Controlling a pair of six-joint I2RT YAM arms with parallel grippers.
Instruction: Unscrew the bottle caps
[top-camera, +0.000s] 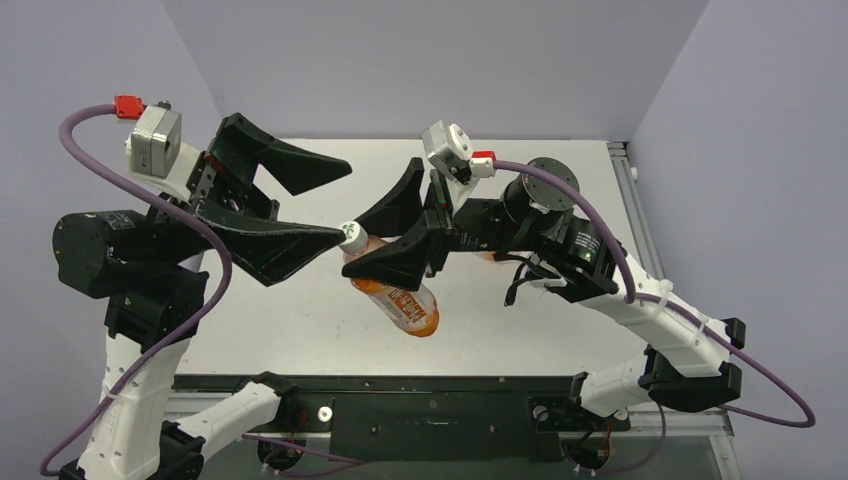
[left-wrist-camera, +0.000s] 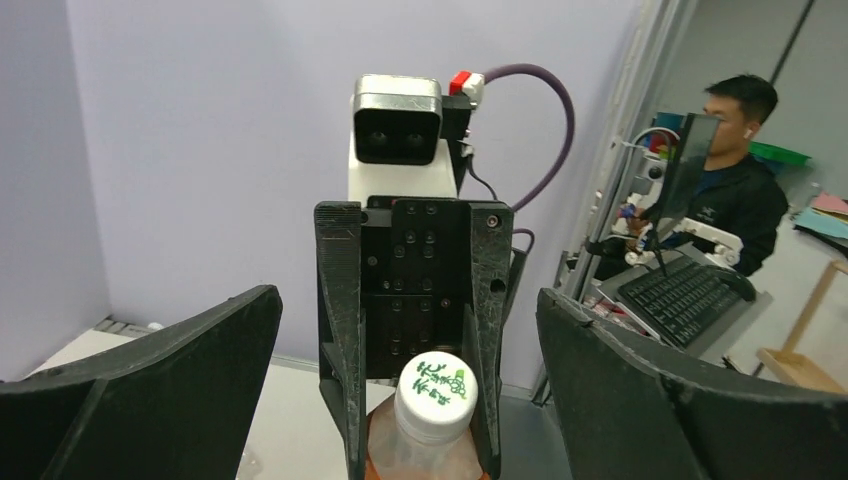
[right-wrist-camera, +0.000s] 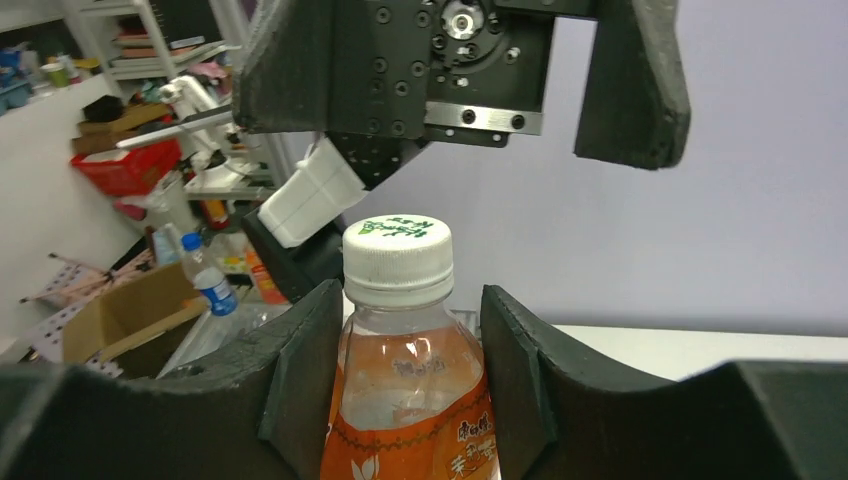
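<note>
My right gripper (top-camera: 355, 246) is shut on an orange-labelled bottle (top-camera: 408, 310), held tilted above the table with its neck toward the left arm. The white cap (top-camera: 354, 236) sits on the bottle; in the right wrist view the cap (right-wrist-camera: 398, 260) stands above the fingers. My left gripper (top-camera: 344, 202) is open, one fingertip close to the cap in the top view. Between the left fingers in the left wrist view there is only a gap, and the cap (left-wrist-camera: 436, 395) lies low in front of them. Whether the near left finger touches the cap, I cannot tell.
The white table (top-camera: 300, 330) is mostly bare around the bottle. A bit of something orange (top-camera: 487, 256) peeks out from under the right arm. Purple cables (top-camera: 190, 210) loop along both arms. A person (left-wrist-camera: 745, 170) is in the background at the right.
</note>
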